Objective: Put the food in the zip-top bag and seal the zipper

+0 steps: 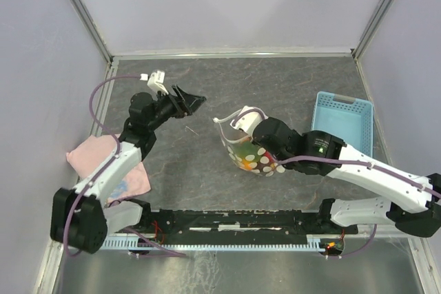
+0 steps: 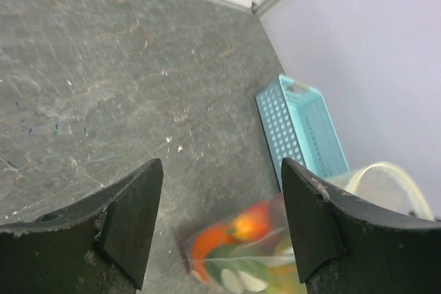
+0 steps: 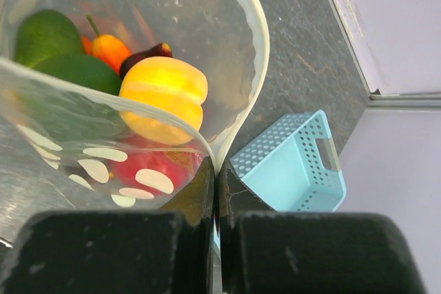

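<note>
The clear zip top bag (image 1: 256,158), printed with pale dots, gapes open on the right side of the table's middle. In the right wrist view, it holds a yellow pepper (image 3: 165,91), dark green food pieces (image 3: 47,39), a small orange pepper (image 3: 110,51) and a red item (image 3: 148,170). My right gripper is shut on the bag's rim at one corner. To the left of the bag, my left gripper (image 1: 198,99) stands open and empty. From the left wrist, the bag (image 2: 241,253) appears blurred beyond the right finger (image 2: 310,218).
An empty light-blue basket (image 1: 342,125) stands at the right. A pink cloth (image 1: 110,163) lies at the left edge, partly under the left arm. Bare grey tabletop (image 1: 200,74) stretches behind the bag.
</note>
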